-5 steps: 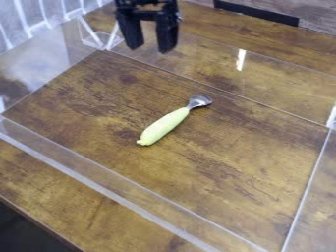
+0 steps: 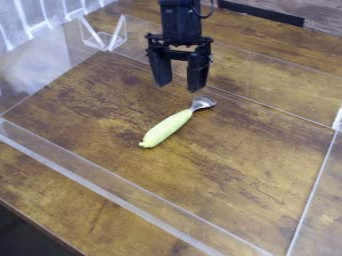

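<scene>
My black gripper [image 2: 179,72] hangs open over the upper middle of the wooden surface, its fingers pointing down with nothing between them. Below it lies a pale yellow-green, corn-like object [image 2: 167,128], slanting from lower left up to the right. A small metal spoon-like head [image 2: 203,102] shows at its upper right end, just below and right of the gripper.
Clear plastic walls [image 2: 315,180] border the wooden work area [image 2: 241,170] on its sides. A clear plastic triangular bracket [image 2: 104,36] stands at the back left, near white railings [image 2: 27,20]. The floor inside the walls is otherwise clear.
The gripper has moved from the upper left to the right and down, closer above the object. The object on the surface has not moved.
</scene>
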